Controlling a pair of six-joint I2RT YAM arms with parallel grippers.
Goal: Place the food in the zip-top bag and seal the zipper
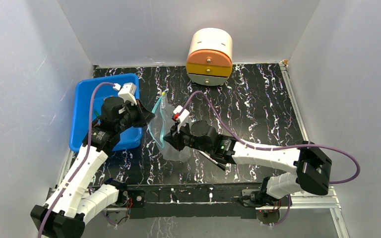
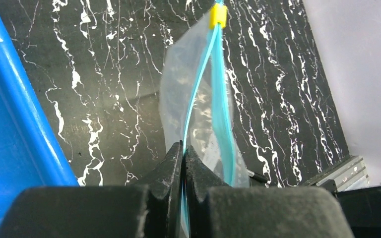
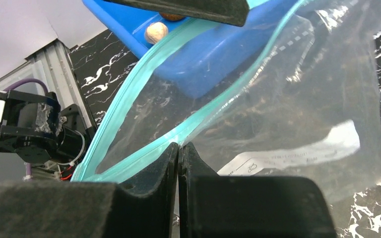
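The clear zip top bag point(image 1: 177, 148) stands between the arms, its teal rim spread apart in the middle. A yellow slider point(image 2: 218, 16) sits at the rim's far end. My left gripper is shut on one teal strip of the rim, which runs between its fingertips. On the opposite side, my right gripper has its fingers close together on the bag's rim. Food lies in the blue tub: a round tan piece point(image 3: 156, 32) and a brown one point(image 3: 171, 17) show in the right wrist view. A whitish patch shows on the bag's side.
The blue tub point(image 1: 74, 119) stands at left, under my left arm. A small drawer cabinet point(image 1: 209, 55) is at the back. A dark pen-like stick point(image 1: 213, 161) lies by the right gripper. The table's right side is clear.
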